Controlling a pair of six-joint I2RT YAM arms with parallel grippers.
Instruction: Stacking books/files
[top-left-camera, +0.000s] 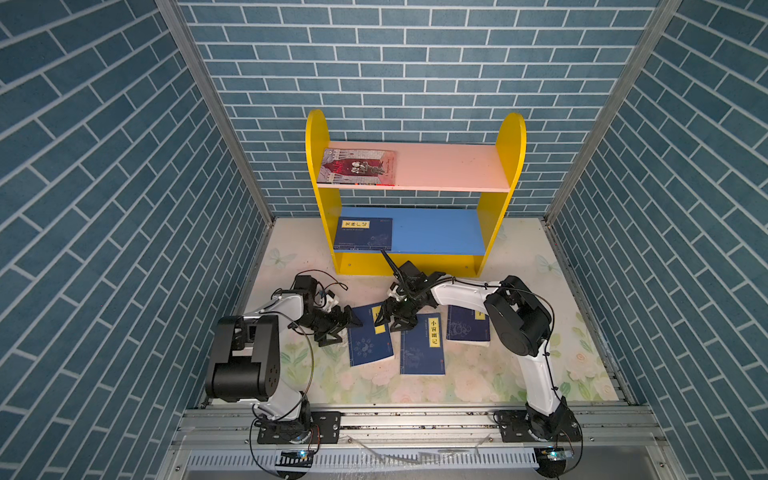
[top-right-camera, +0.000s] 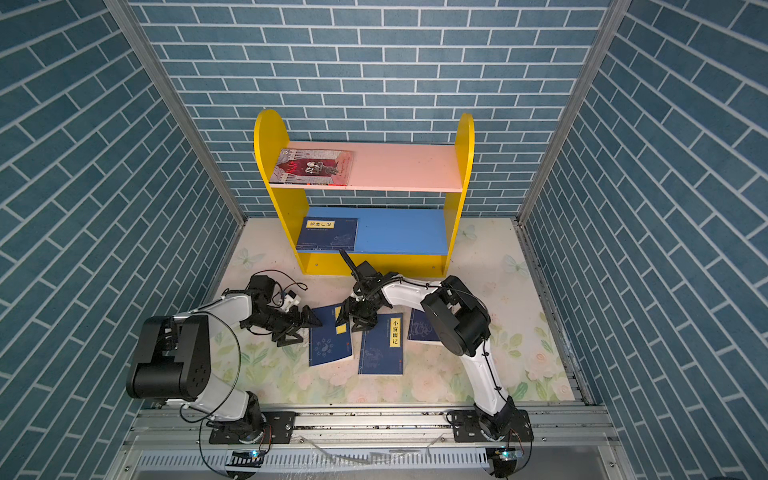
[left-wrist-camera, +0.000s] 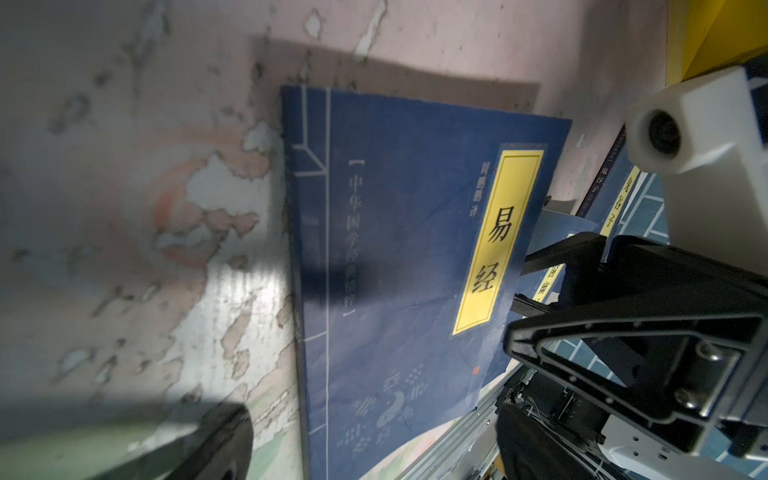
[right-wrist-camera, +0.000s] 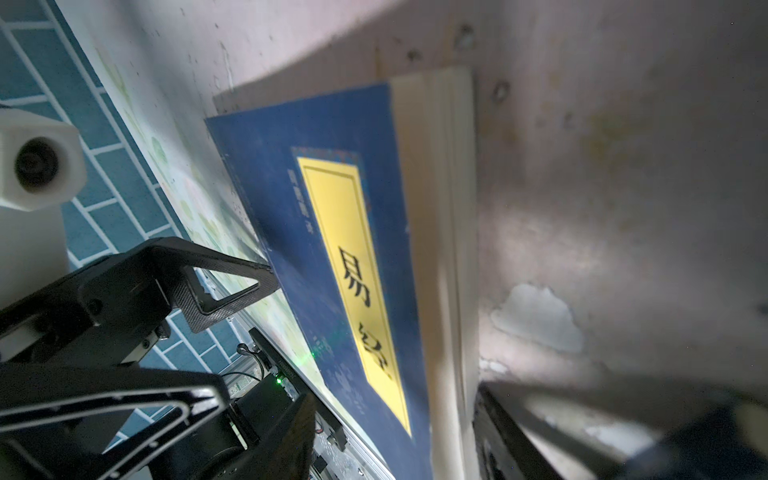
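A blue book with a yellow title label (top-left-camera: 369, 340) lies on the table, slightly turned, leftmost of the blue books there. Left of it stands my left gripper (top-left-camera: 344, 328), open, nothing held; the left wrist view shows the cover (left-wrist-camera: 392, 240) between and beyond its spread fingers. My right gripper (top-left-camera: 389, 321) is over the book's upper right corner, partly covering the label. In the right wrist view its fingers are part open astride the book, one finger (right-wrist-camera: 508, 444) close against the page edge (right-wrist-camera: 440, 240); the other is apart from the cover.
Two more blue books, one in the middle (top-left-camera: 421, 352) and one at right (top-left-camera: 468, 326), lie close by. The yellow shelf (top-left-camera: 408, 264) behind holds a blue book (top-left-camera: 364, 234) on its blue board and a red book (top-left-camera: 357, 167) on the pink one, both at left.
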